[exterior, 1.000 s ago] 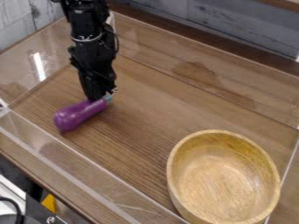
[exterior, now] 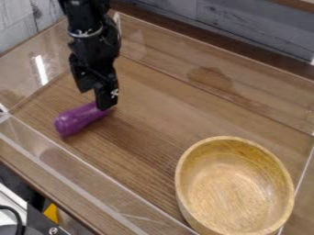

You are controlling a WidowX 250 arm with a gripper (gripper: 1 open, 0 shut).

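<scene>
My gripper [exterior: 94,90], a black arm reaching down from the top, hangs open above the wooden table, just behind a purple eggplant-like object [exterior: 79,120]. The purple object lies on the left part of the table, angled toward the gripper, whose lower parts partly overlap its far end in this view. Nothing shows clearly between the fingers.
A large yellow bowl [exterior: 234,184] sits at the front right. The middle and back right of the table [exterior: 208,73] are bare. A clear-edged border runs along the left, with cables beyond it at the lower left.
The purple object lies about where it was.
</scene>
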